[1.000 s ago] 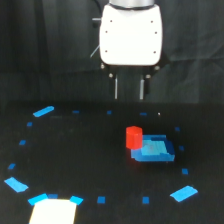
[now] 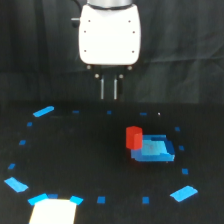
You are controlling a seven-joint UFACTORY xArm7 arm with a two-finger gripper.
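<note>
A red block [image 2: 133, 138] stands at the left side of a small blue tray [image 2: 168, 154], overlapping its left rim in the camera view. Whether the block is inside the tray, on its rim or in front of it I cannot tell. Inside the tray shows a lighter blue patch [image 2: 152, 147]. High above the table, left of the block, hangs my gripper [image 2: 109, 96] under its white hand [image 2: 110, 37]. A dark gap shows between its two thin fingers, with nothing in it. The gripper is open and well clear of the block and tray.
Light blue strips lie on the dark table: one at the back left [image 2: 43, 111], one at the left [image 2: 15, 184] and one at the right [image 2: 184, 193]. Small blue marks dot the surface. A pale block [image 2: 52, 212] is at the front edge. The table's middle left is bare.
My gripper has moved left and its fingers now appear closer together, still with a gap. The red block and blue tray look much the same.
</note>
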